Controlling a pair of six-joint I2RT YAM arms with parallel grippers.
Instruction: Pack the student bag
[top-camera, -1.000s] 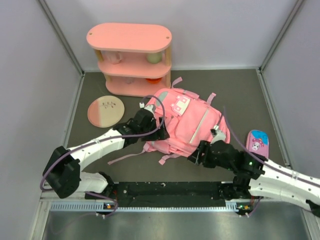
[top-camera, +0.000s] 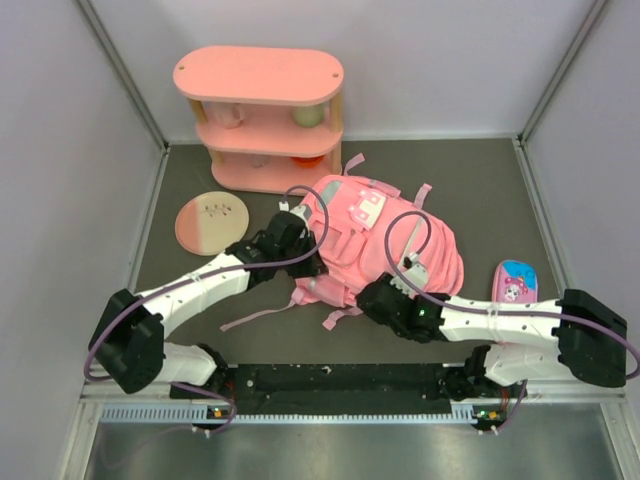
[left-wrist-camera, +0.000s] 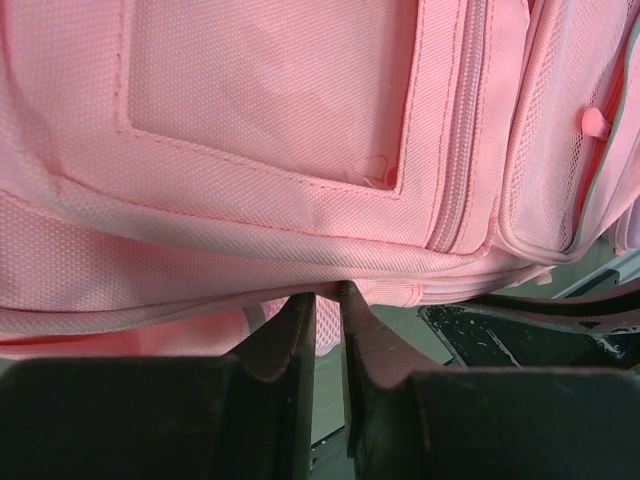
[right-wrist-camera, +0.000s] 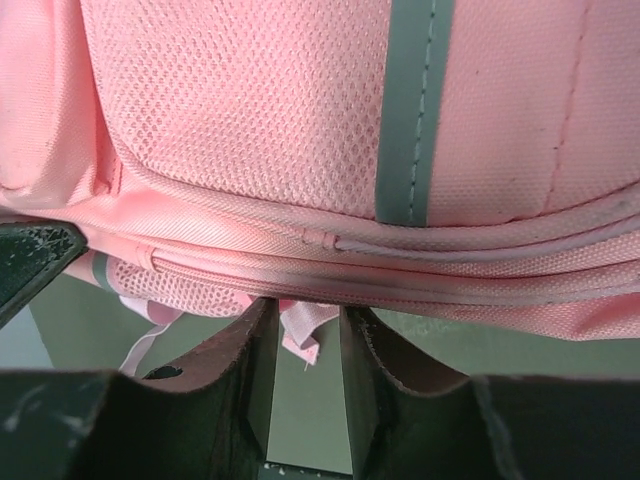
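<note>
The pink backpack (top-camera: 365, 225) lies on the dark floor in the middle. My left gripper is at its lower left edge, fingers close together at a piped seam; whether fabric is between them is hidden. My right gripper is at the bag's front lower edge, fingertips under a folded seam band, so their hold on it is unclear. A pink pencil case (top-camera: 516, 283) with a blue top and bear print lies at the right.
A pink three-tier shelf (top-camera: 258, 72) with cups and bowls stands at the back. A plate (top-camera: 211, 222) lies left of the bag. Bare floor is at the back right.
My right gripper has moved left and up onto the bag's front edge. My left gripper has shifted only slightly, and its fingers look closer together.
</note>
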